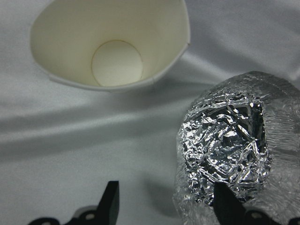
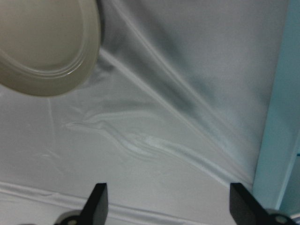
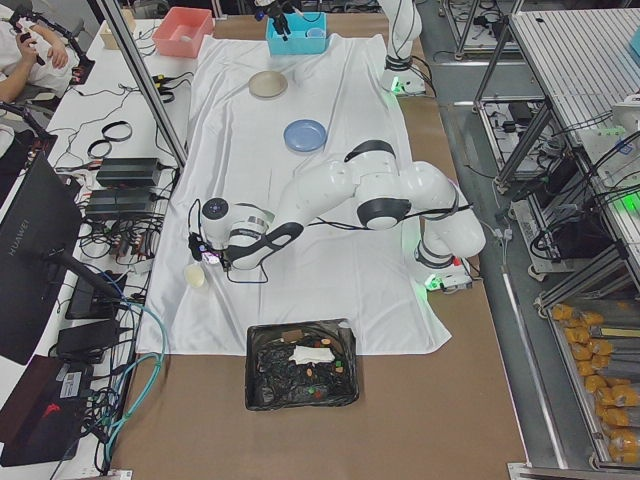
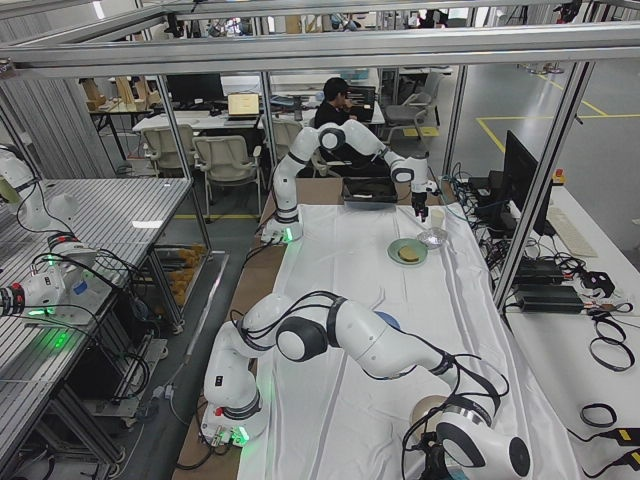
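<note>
A foil-lined clear bowl [image 1: 225,145] lies below my open left gripper, its rim by the right finger, with a white paper cup [image 1: 117,63] beside it on the cloth. A green plate [image 4: 408,245] with a yellow item sits next to the bowl, hidden by the arm in the camera left view. My open right gripper is over the cloth between a beige plate [image 2: 42,47] and the blue bin [image 2: 274,140]. Neither gripper shows anything between its fingers.
A blue plate [image 3: 305,135] lies mid-table. A black lined tray [image 3: 300,400] with small items stands at the near end. A pink bin [image 3: 181,38] is off to the upper left. The cloth between the plates is clear.
</note>
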